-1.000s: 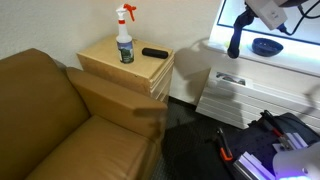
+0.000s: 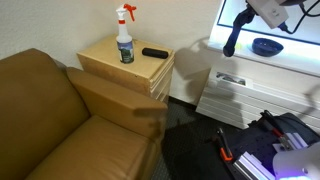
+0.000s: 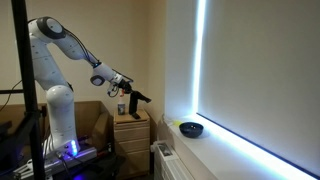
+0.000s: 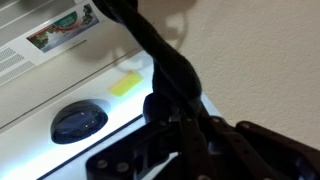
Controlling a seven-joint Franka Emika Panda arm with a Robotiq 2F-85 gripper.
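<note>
A long, dark, soft-looking item (image 2: 234, 38) hangs down from my gripper (image 2: 247, 14), high above the floor and in front of the window ledge. In exterior view 2 the same dark item (image 3: 138, 97) appears beside the wooden cabinet, well above the floor. Up close in the wrist view, the dark item (image 4: 165, 55) runs up and away from my gripper, which is shut on it. The fingertips are mostly lost in the dark there. A round dark bowl (image 4: 78, 122) rests on the bright ledge, apart from the gripper.
A spray bottle (image 2: 125, 48) with a red and white head and a black object (image 2: 155, 53) stand on the wooden cabinet (image 2: 140, 70). A brown sofa (image 2: 70, 120) fills the left. Near the bowl lies a yellow item (image 4: 127, 83). Open air surrounds the gripper.
The hanging dark item and the gripper have shifted very slightly to the left; everything else looks the same.
</note>
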